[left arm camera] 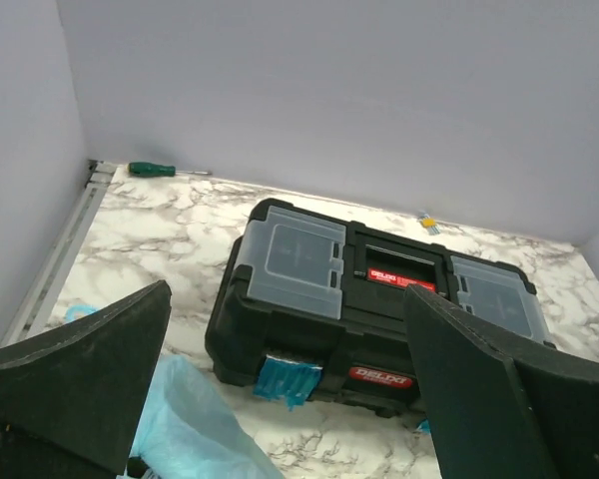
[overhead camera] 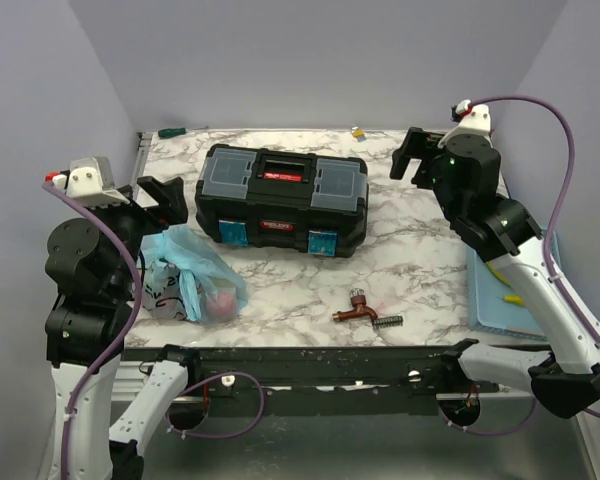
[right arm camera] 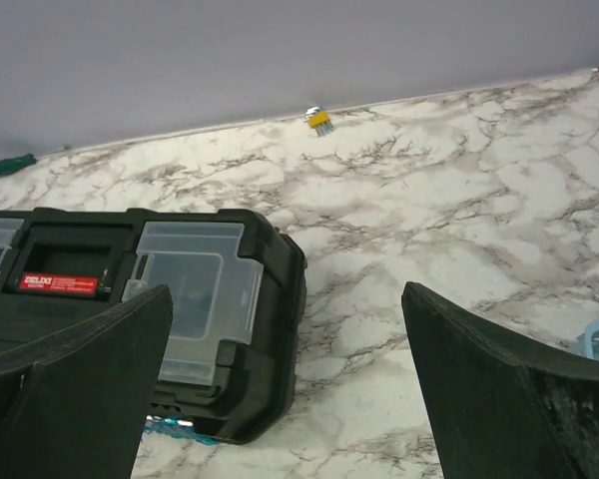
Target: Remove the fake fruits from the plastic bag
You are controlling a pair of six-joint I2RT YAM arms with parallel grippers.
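Note:
A thin light-blue plastic bag (overhead camera: 202, 265) lies at the table's left front, partly under my left arm. Something pinkish-red (overhead camera: 220, 302) shows dimly through its lower right part; what it is I cannot tell, and the rest of the contents are hidden. My left gripper (overhead camera: 163, 200) hangs open above and behind the bag, nothing between its fingers. In the left wrist view the bag (left arm camera: 195, 424) shows at the bottom. High over the right side of the table, my right gripper (overhead camera: 406, 164) is open and empty, far from the bag.
A black toolbox (overhead camera: 280, 205) with blue latches fills the back middle. A blue basket (overhead camera: 505, 318) with yellow items stands at the right. A copper pipe fitting (overhead camera: 357, 306) and a spring (overhead camera: 387, 322) lie front centre. A screwdriver (left arm camera: 152, 170) rests at the back left.

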